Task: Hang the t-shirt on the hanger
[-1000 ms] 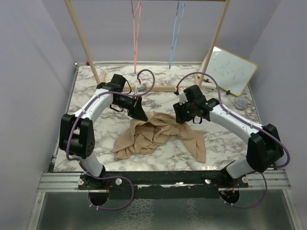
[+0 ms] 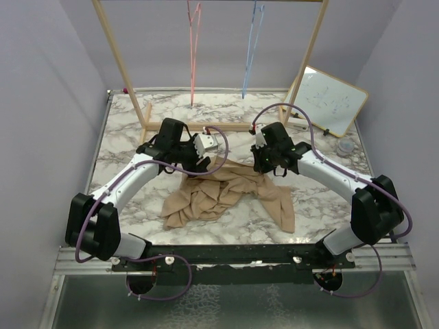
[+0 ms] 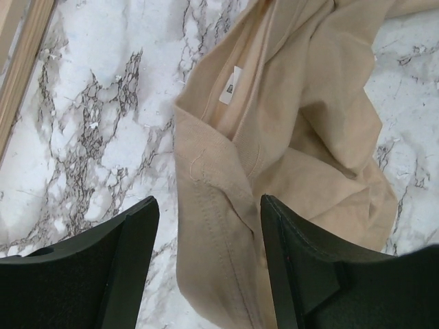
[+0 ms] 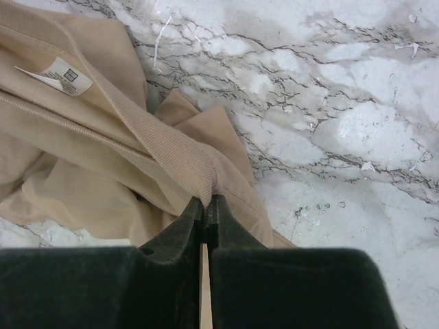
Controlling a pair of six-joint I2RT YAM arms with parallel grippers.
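The beige t-shirt (image 2: 212, 192) lies crumpled on the marble table, its label showing at the neck in both wrist views. My left gripper is open just over one folded edge of the shirt (image 3: 216, 178), cloth lying between and below its fingers. My right gripper is shut on the raised edge of the fabric (image 4: 171, 144) at the shirt's other side. A pink hanger (image 2: 194, 55) and a blue hanger (image 2: 250, 51) hang from the wooden rack above the back of the table.
The wooden rack's base bar (image 2: 233, 127) crosses the table behind the shirt. A whiteboard (image 2: 326, 99) leans at the back right, with a clear container (image 2: 345, 147) beside it. The table's sides and front are mostly bare.
My left gripper has opened on the shirt edge it was at, and the left arm has shifted. My right gripper has shut on the cloth; the right arm barely moved.
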